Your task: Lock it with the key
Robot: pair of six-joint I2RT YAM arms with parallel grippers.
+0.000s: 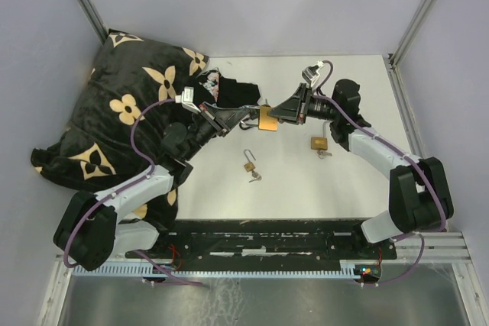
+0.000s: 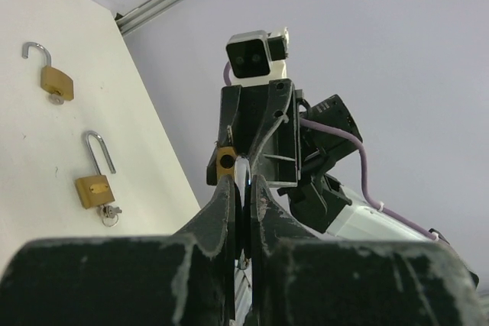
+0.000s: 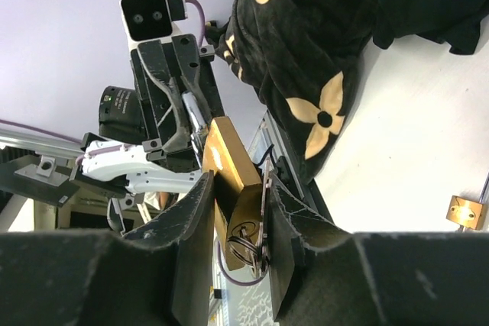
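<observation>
A brass padlock (image 1: 267,119) is held in the air between my two grippers, over the middle of the table. My left gripper (image 1: 252,113) is shut on its silver shackle (image 2: 242,172). On the opposite side, my right gripper (image 1: 276,115) is shut on the key (image 3: 265,208), a thin silver edge between the fingers at the lock's keyhole end. A wire key ring (image 3: 243,246) hangs there. The brass body (image 3: 233,177) looks tilted in the right wrist view. How far the shackle sits in the body is hidden by the fingers.
A second padlock (image 1: 318,143) with its shackle up lies right of centre. A smaller one (image 1: 249,166) with keys lies below the held lock. Dark flowered cloth (image 1: 137,104) covers the left side. The table front (image 1: 306,196) is clear.
</observation>
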